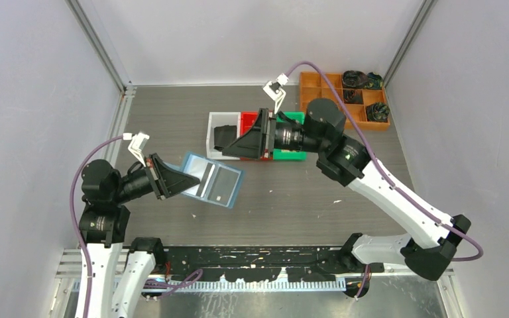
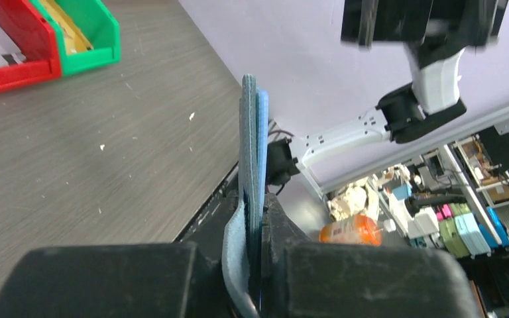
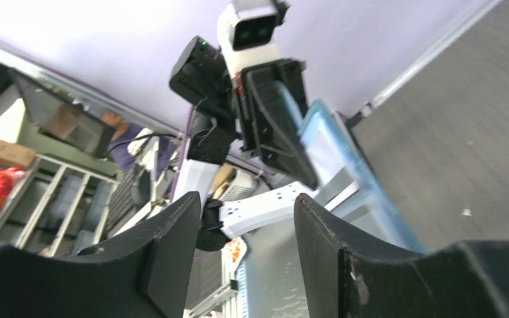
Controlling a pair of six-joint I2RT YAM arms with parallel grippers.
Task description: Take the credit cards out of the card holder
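Observation:
A card holder (image 1: 220, 185) with blue edges and clear pockets hangs over the table, pinched at one corner by my left gripper (image 1: 195, 185), which is shut on it. Edge-on, the same card holder (image 2: 254, 152) rises between the fingers in the left wrist view. My right gripper (image 1: 226, 152) is up and to the right of the holder, apart from it. Between its open fingers nothing is held in the right wrist view, where the holder (image 3: 344, 165) appears beyond them, blurred. Whether cards sit inside the pockets I cannot tell.
Behind the right gripper stand a white bin (image 1: 211, 142) with a dark item, a red bin (image 1: 248, 119) and a green bin (image 1: 291, 156). An orange divided box (image 1: 311, 99) with dark coils is at the back right. The table's front half is clear.

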